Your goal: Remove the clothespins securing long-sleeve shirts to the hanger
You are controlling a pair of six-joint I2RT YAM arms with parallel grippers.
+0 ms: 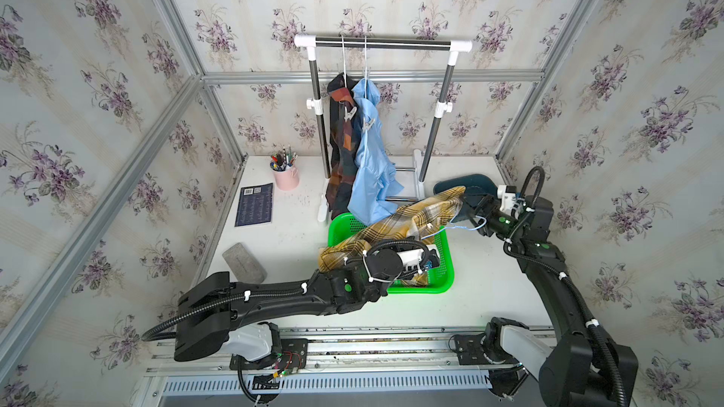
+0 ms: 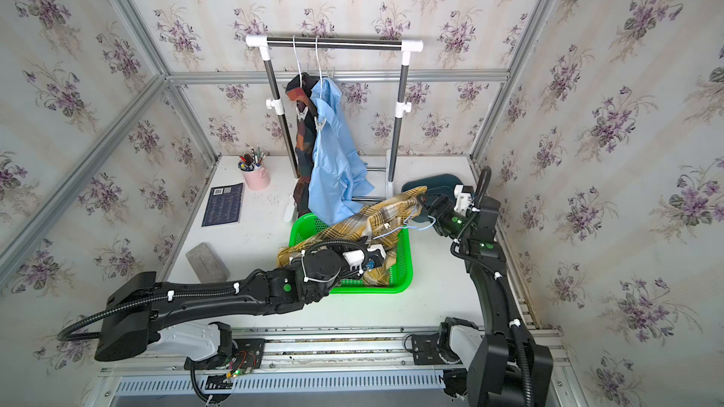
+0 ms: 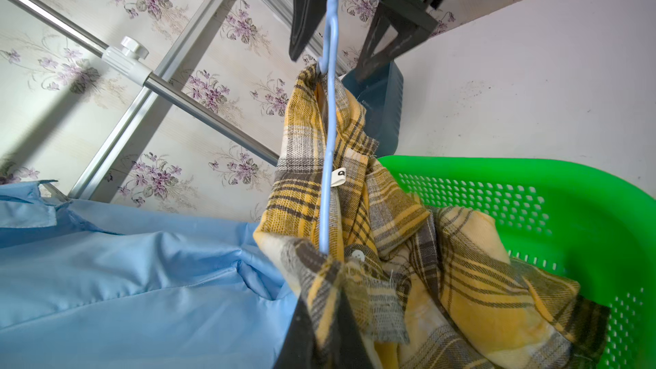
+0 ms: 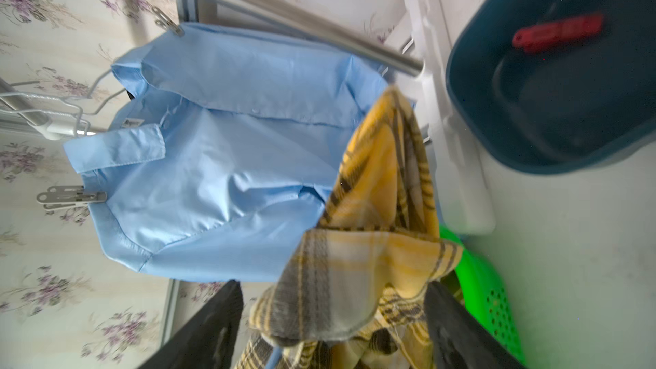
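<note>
A yellow plaid shirt (image 3: pixel 362 212) on a pale blue hanger (image 3: pixel 328 136) stretches over the green basket (image 1: pixel 446 263), its far end raised. My left gripper is shut on the shirt at its near part. My right gripper stands open around the shirt's raised end, in the top views at the right. A blue shirt (image 4: pixel 225 157) and a dark plaid shirt (image 1: pixel 339 150) hang on the rack, with clothespins (image 4: pixel 71 196) clipped to the blue one. A red clothespin (image 4: pixel 557 30) lies in a dark teal bin (image 4: pixel 540 116).
The rack (image 1: pixel 441 105) stands at the back. A pen cup (image 1: pixel 286 175), a dark booklet (image 1: pixel 254 203) and a grey block (image 1: pixel 243 262) sit on the left of the table. The table's front right is clear.
</note>
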